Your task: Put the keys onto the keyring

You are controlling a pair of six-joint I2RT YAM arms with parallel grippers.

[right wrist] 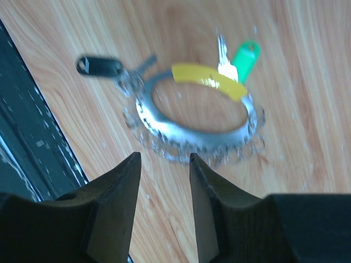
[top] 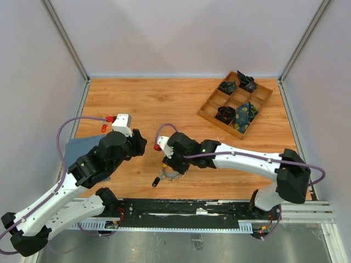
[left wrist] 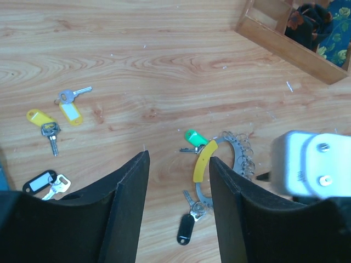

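Observation:
The blue-grey keyring, with small metal loops and a yellow section, lies on the table. A green-tagged key meets its yellow section, and a black-tagged key touches its other end; whether either is threaded is unclear. My right gripper is open close beside the loops, nothing between its fingers. Further left, my left gripper hangs with fingers apart and empty. Loose keys in the left wrist view are two with yellow tags and one with a black tag.
A wooden divided box holding dark cloths stands at the back right. A red-tagged item lies at the left, near a blue mat. Bare wood fills the back middle and right front.

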